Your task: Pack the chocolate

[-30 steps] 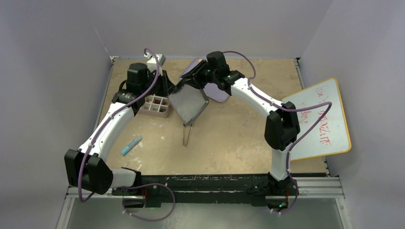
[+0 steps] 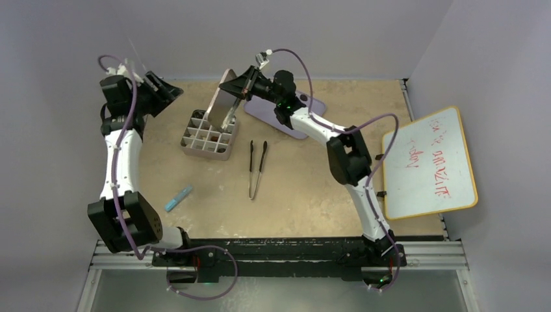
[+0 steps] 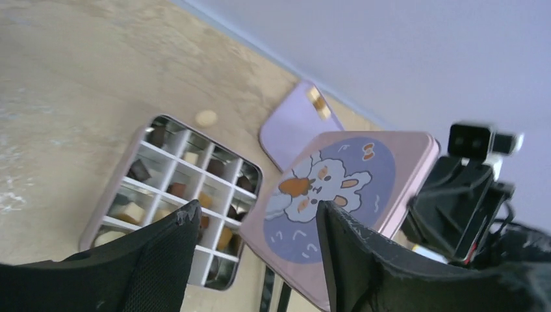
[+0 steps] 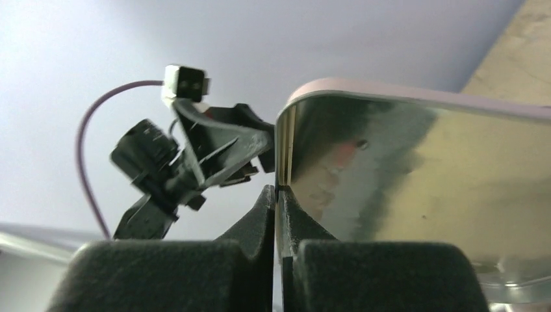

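A compartmented chocolate box (image 2: pixel 206 147) (image 3: pixel 137 169) sits on the table, holding assorted pieces in its cells. Its pink lid (image 2: pixel 220 104) (image 3: pixel 328 195) (image 4: pixel 410 169), printed with a cartoon rabbit, is raised over the box, gripped at its edge by my right gripper (image 2: pixel 236 87), which is shut on it. My left gripper (image 2: pixel 169 93) is up at the back left, apart from the lid, its fingers open with nothing held between them.
A lavender tray (image 2: pixel 295 130) lies at the back. Tongs (image 2: pixel 255 185) and a blue stick (image 2: pixel 179 198) lie in front; a whiteboard (image 2: pixel 429 162) stands at the right. The front right of the table is clear.
My left gripper has moved away from the lid toward the back left. My right gripper has carried the lid left and tilted it, now over the box.
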